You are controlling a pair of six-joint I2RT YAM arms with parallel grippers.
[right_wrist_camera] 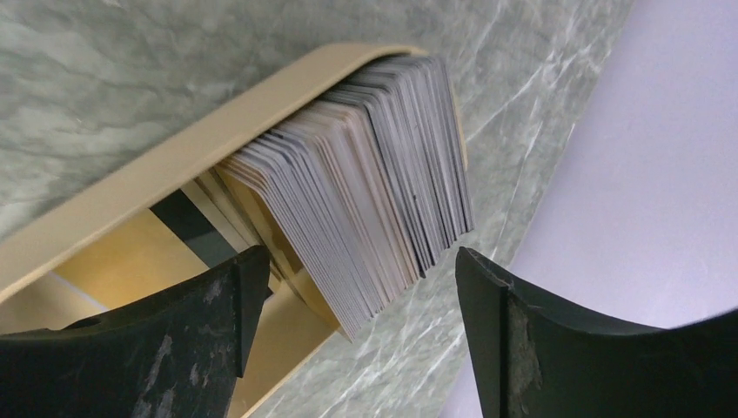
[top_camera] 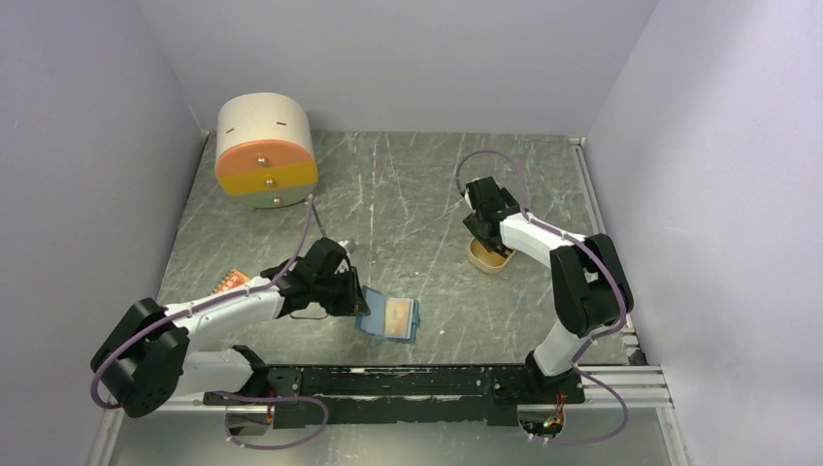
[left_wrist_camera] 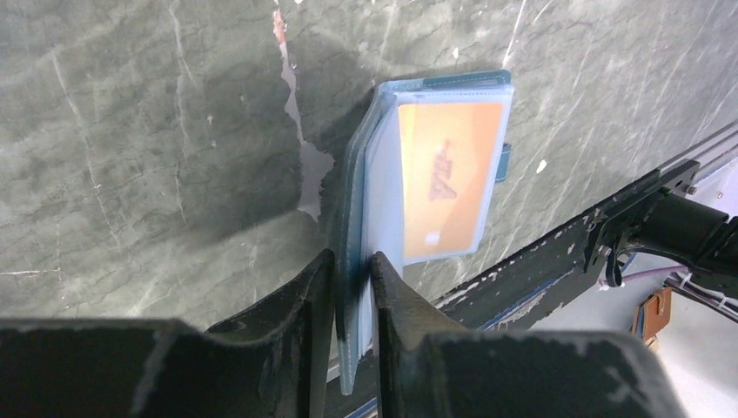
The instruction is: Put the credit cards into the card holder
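The blue card holder (top_camera: 417,318) lies front centre with its cover raised on the left side; a tan card face (left_wrist_camera: 452,178) shows inside. The holder's cover (left_wrist_camera: 383,187) runs down between the fingertips of my left gripper. They stand close on both sides of it, and whether they press on it is unclear. Grey-edged cards (right_wrist_camera: 361,178) stand packed upright in one end of a tan box (right_wrist_camera: 130,178). Above them my right gripper is open, its fingers wide apart, one to each side of the cards.
A toy drawer chest (top_camera: 267,155) stands at the back left. Behind the left arm lies a small orange patterned item (top_camera: 231,282). The middle of the table is clear; a wall (top_camera: 718,194) rises on the right.
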